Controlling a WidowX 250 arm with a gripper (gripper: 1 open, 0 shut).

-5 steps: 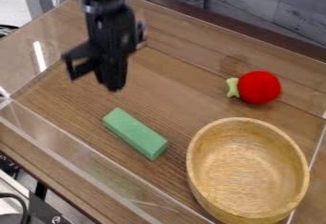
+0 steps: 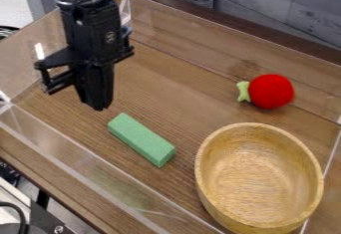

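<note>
My black gripper hangs over the left side of the wooden table, above and left of a green block; it looks shut, with nothing visible between its fingers. The block lies flat on the table. A red round object with a small light-green part on its left sits at the right rear. A yellow bowl stands at the front right, right of the block.
The middle and back of the wooden table are otherwise clear. A wall runs along the back right. The table's edge is at the lower left, with a dark cable beyond it.
The arm was blurred about a second ago and now shows sharply, further left and lower in the view. The block, red object and bowl have not moved.
</note>
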